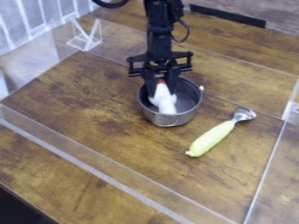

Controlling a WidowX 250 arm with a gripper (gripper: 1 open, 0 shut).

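My gripper [159, 73] reaches down from the top centre into a dark metal bowl [183, 114]. It is shut on a white object [165, 101] with a red patch near its top, which sits inside the bowl. The fingertips are partly hidden by the object and the bowl's rim.
A scoop or spoon with a pale green handle [212, 138] lies right of the bowl. A white bracket [84, 37] stands at the back left. Clear walls edge the wooden table [82, 149], whose left and front are free.
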